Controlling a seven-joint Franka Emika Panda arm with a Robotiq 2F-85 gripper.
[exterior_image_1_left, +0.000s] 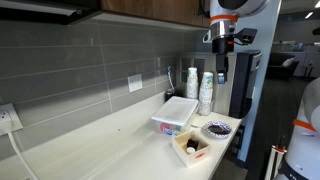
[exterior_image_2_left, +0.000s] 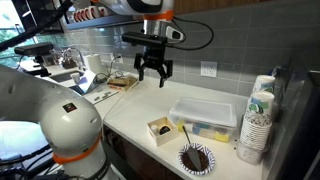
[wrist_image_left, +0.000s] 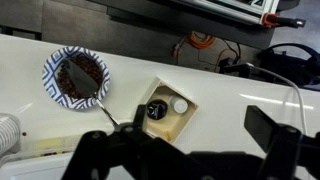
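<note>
In the wrist view my gripper stands open, its two dark fingers far apart with nothing held between them. Below it on the white counter is a small open box with a dark round item and a pale round item inside. A blue-and-white patterned bowl with dark brown contents lies to the left, and a dark-bladed utensil rests in it. In exterior view 2 the gripper hangs high above the counter, well clear of everything on it.
A long translucent container stands near the tiled wall. Stacked paper cups rise at the right in exterior view 2. Bare counter stretches left of the box in exterior view 1. A wooden cabinet overhangs the counter.
</note>
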